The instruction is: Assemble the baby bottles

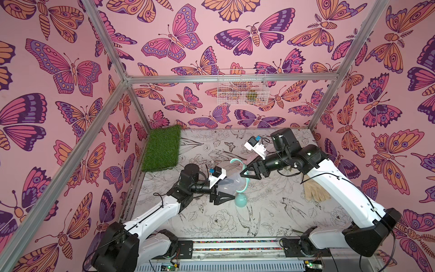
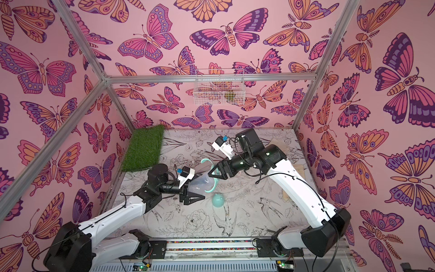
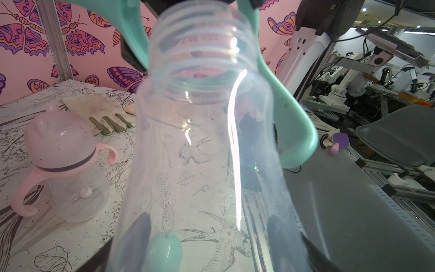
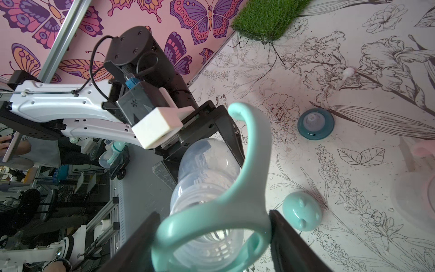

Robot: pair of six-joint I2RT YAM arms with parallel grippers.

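Observation:
My left gripper (image 1: 221,195) is shut on a clear bottle (image 3: 204,158), its threaded neck raised toward the right. My right gripper (image 1: 251,171) holds a mint handle ring (image 4: 213,210) between its fingers, right at the bottle's neck; whether the ring is seated on it I cannot tell. A round mint cap (image 4: 301,210) lies on the table beneath them. A teal collar with a nipple (image 4: 315,124) lies nearby. A pink assembled bottle (image 3: 61,145) with handles stands behind, mostly hidden in the top views.
A grass mat (image 1: 160,147) lies at the back left. Beige gloves (image 1: 315,190) lie at the right under the right arm. A wire basket (image 1: 242,88) hangs on the back wall. The table's front is clear.

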